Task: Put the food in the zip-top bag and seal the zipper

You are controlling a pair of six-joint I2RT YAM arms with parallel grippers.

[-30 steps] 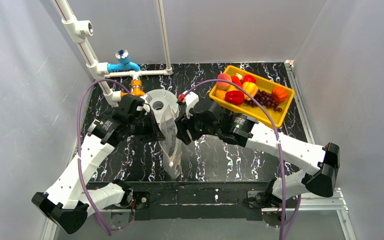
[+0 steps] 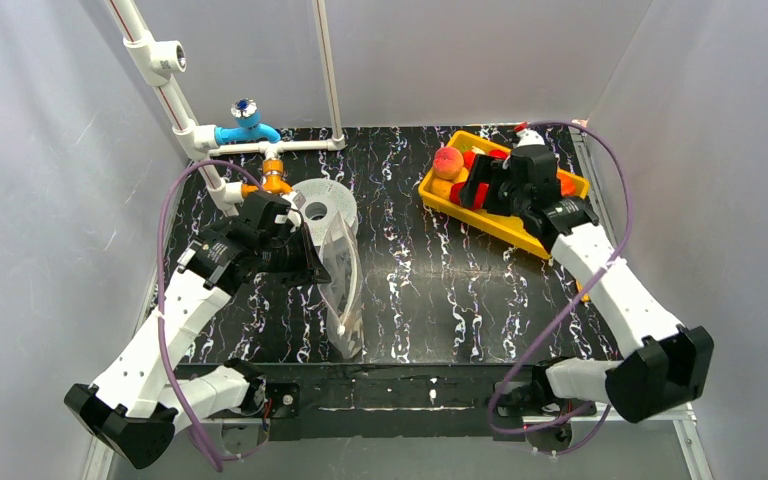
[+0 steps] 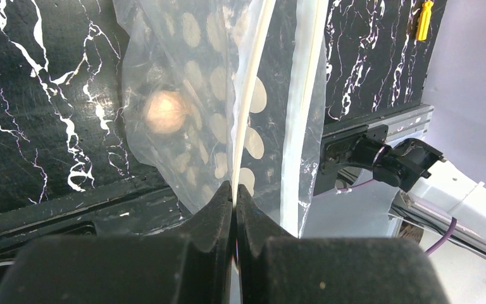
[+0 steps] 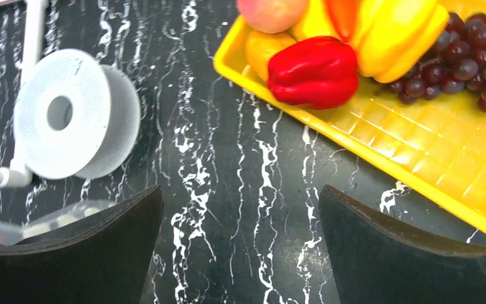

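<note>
A clear zip top bag (image 2: 343, 290) hangs from my left gripper, which is shut on one edge of its mouth; the zipper strip (image 3: 300, 107) on the other side stands apart, so the mouth gapes. Inside the bag a round, pale orange item (image 3: 165, 112) shows through the plastic. Over the yellow basket (image 2: 500, 227), my right gripper (image 2: 478, 190) holds its fingers (image 4: 101, 247) wide apart with only countertop between them. A red pepper (image 4: 313, 73), a yellow pepper (image 4: 398, 35), dark grapes (image 4: 462, 63) and a peach (image 2: 447, 162) lie in the basket.
A white spool (image 2: 323, 208) stands behind the bag, near white pipes (image 2: 290, 146) with a blue valve (image 2: 247, 125). Between the bag and basket the dark marbled countertop (image 2: 410, 290) is clear. A yellow-handled tool (image 3: 424, 20) lies at the right.
My right arm has swung from beside the bag, rightward and back, to over the basket. The left arm and bag have stayed in place.
</note>
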